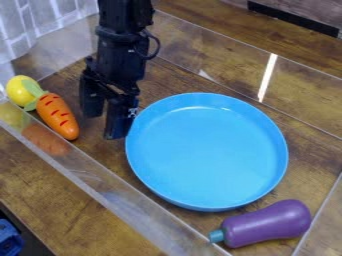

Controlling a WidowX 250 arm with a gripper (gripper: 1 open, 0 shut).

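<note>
The black robot gripper (110, 108) hangs over the wooden table between an orange toy carrot (56, 114) and a large blue plate (206, 150), its fingers open and low, just left of the plate's rim. A yellow toy (23, 88), partly behind the clear wall, lies left of the carrot. A purple toy eggplant (265, 223) lies below right of the plate.
Clear plastic walls edge the area at the left and bottom. Bare wood (254, 70) is free at the back and right. A blue object (8, 240) sits outside the wall at the lower left.
</note>
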